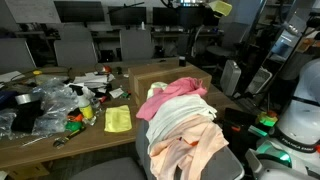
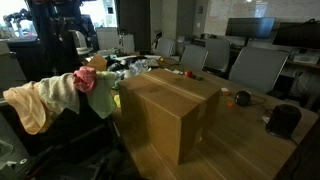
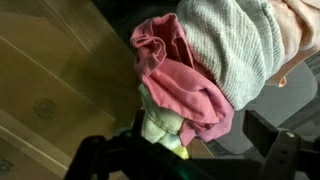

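Note:
A pink cloth (image 3: 185, 85), a white towel (image 3: 235, 50) and a peach towel (image 3: 292, 28) lie bunched together. In exterior view 1 the pink cloth (image 1: 172, 94), white towel (image 1: 180, 122) and peach towel (image 1: 188, 152) are heaped over a grey rounded support (image 1: 228, 166). My gripper is open, its fingers wide apart at the bottom of the wrist view. The pink cloth shows in the gap between them, without visible grip. A pale cloth (image 3: 158, 118) peeks out below it. Exterior view 2 shows the towels (image 2: 62, 93) from the other side.
A large cardboard box (image 2: 165, 110) stands beside the towels on the wooden table. Plastic bags (image 1: 60, 110), small items and a flat yellow cloth (image 1: 118, 119) occupy the table's left. Office chairs (image 1: 76, 52) stand behind. Bare tabletop (image 2: 235, 145) shows right of the box.

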